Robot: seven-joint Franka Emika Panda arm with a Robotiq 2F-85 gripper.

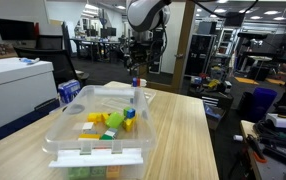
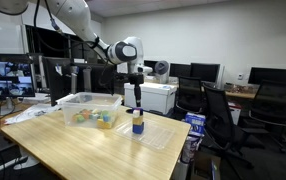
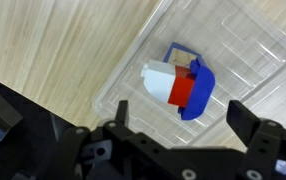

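Observation:
A small stack of blocks (image 2: 137,121) stands on a clear, shallow tray or lid (image 2: 161,137). From above, in the wrist view, its top shows a white block (image 3: 158,81), a red block (image 3: 182,86) and a blue block (image 3: 198,92) side by side, with a blue-and-yellow block (image 3: 181,54) partly visible beneath. My gripper is open, its fingers apart on either side of the stack's near end with nothing held. Exterior view 2 has the gripper (image 2: 131,96) pointing down above the stack, clear of it.
A clear plastic bin (image 1: 76,133) holds several colourful blocks (image 1: 113,121) and stands beside the tray. Next to the bin is a blue-and-white box (image 1: 70,92). Bare wooden table (image 1: 180,135) lies open to the right of the bin in exterior view 1.

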